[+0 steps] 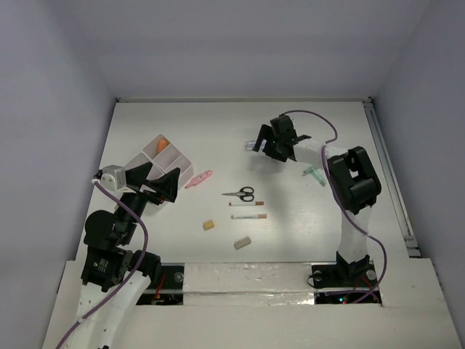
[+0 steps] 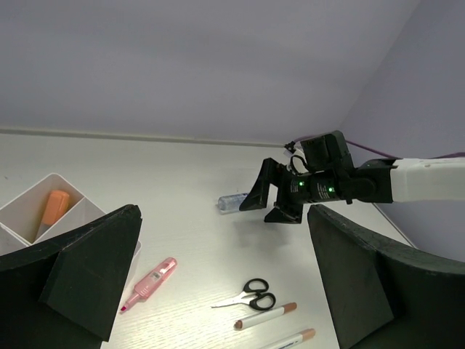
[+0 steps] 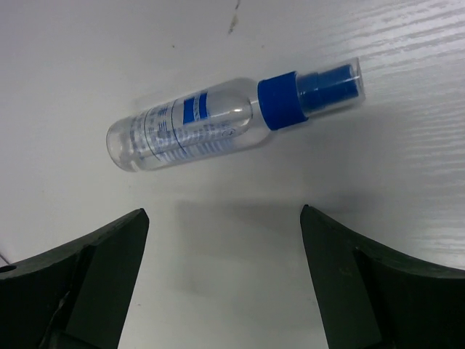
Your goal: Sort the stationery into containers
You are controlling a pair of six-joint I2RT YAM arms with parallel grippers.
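Note:
A clear spray bottle with blue cap (image 3: 182,131) lies on the table beneath my right gripper (image 1: 263,144), whose open fingers are empty, just short of it in its wrist view. My left gripper (image 1: 156,183) stands open over the lower edge of the white compartment container (image 1: 168,155), which holds an orange item (image 2: 57,206). On the table lie a pink pen-like item (image 1: 198,178), scissors (image 1: 245,193), two markers (image 1: 245,203), a yellow block (image 1: 208,225), a grey block (image 1: 243,243) and green items (image 1: 316,177), partly near the right arm.
Walls surround the white table (image 1: 211,131) at the back and sides. The area right of the markers, below the right arm, is clear.

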